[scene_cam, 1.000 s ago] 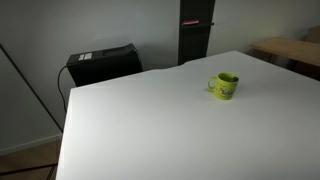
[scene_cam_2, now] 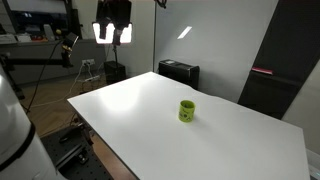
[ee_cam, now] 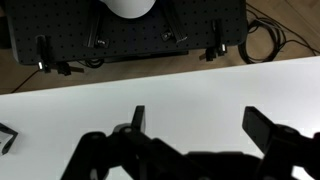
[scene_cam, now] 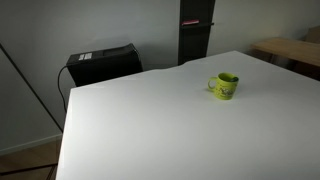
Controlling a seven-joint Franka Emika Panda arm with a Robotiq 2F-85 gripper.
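A yellow-green mug (scene_cam: 224, 86) with dark printing stands upright on the white table (scene_cam: 150, 130), its handle toward the left in exterior view 1. Exterior view 2 shows the same mug (scene_cam_2: 187, 111) near the middle of the tabletop. High above the table's near-left end, well away from the mug, is my gripper (scene_cam_2: 112, 35). In the wrist view the gripper is open, its dark fingers (ee_cam: 258, 126) wide apart over bare white tabletop. Nothing sits between them, and the mug is outside that view.
A black box-shaped device (scene_cam: 105, 64) stands beyond the table's far edge. Below the wrist camera, a perforated dark mounting plate (ee_cam: 150, 45) and loose cables (ee_cam: 270, 35) border the table edge. Most of the tabletop around the mug is clear.
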